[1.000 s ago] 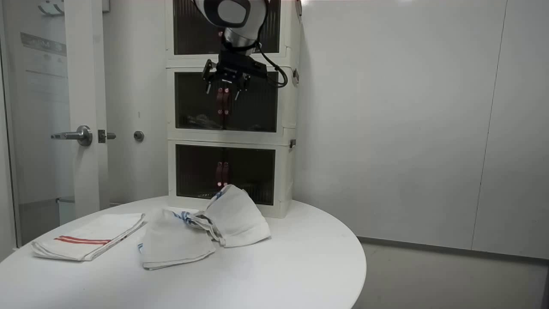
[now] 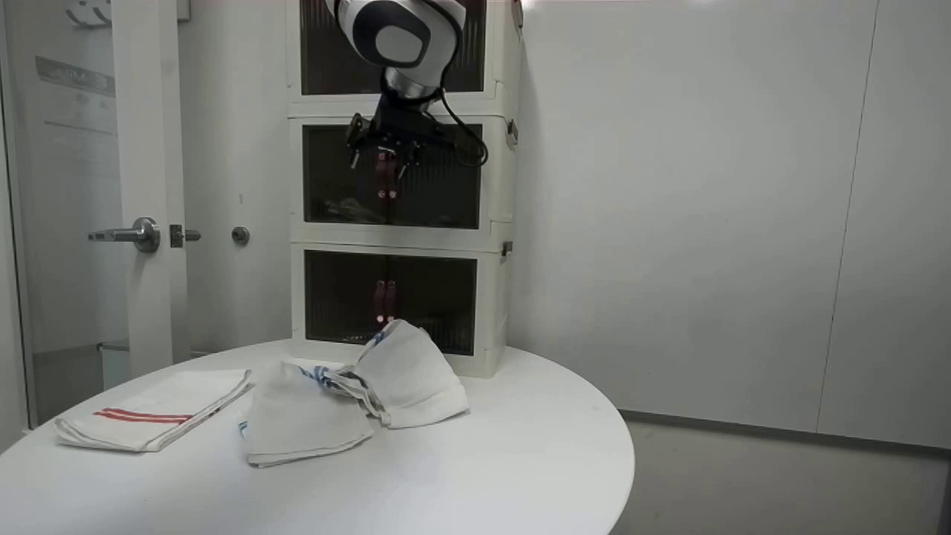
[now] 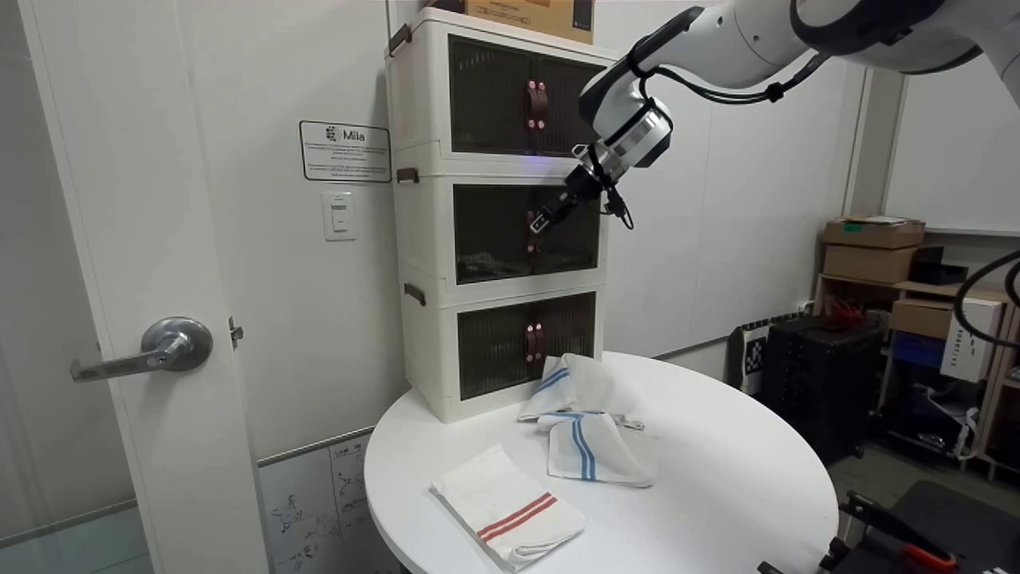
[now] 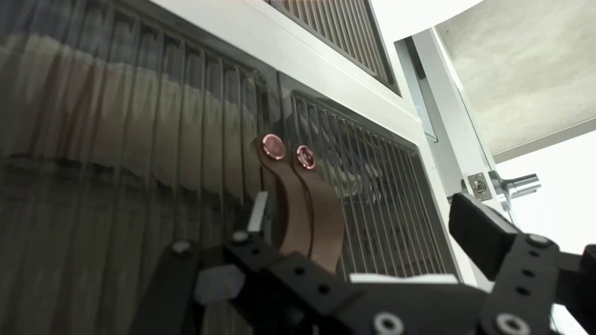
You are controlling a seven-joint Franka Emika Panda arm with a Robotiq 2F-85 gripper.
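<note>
My gripper (image 2: 378, 166) is in front of the middle cabinet (image 2: 428, 233), its fingers spread apart. Two brown leather handles (image 4: 321, 223) with copper-coloured studs hang side by side where the cabinet's dark ribbed doors (image 4: 380, 184) meet. From the wrist, the handles appear between my two fingers, close beside the left one (image 4: 258, 212) and well away from the right one (image 4: 480, 234). No grasp on either handle shows. Both doors look closed. Behind the ribbed panel, something pale (image 4: 134, 111) shows dimly.
Below, on the round white table (image 3: 736, 459), lie a folded red-striped towel (image 3: 502, 502) and rumpled blue-striped cloths (image 3: 598, 454). The cloths lie in front of the bottom cabinet (image 3: 430, 354). Another cabinet (image 3: 417, 86) tops the stack. The table's right side is bare.
Seen from exterior view 1, my gripper has shifted slightly left and down across the middle cabinet's front. Its fingers remain apart; the cloths and doors look unchanged.
</note>
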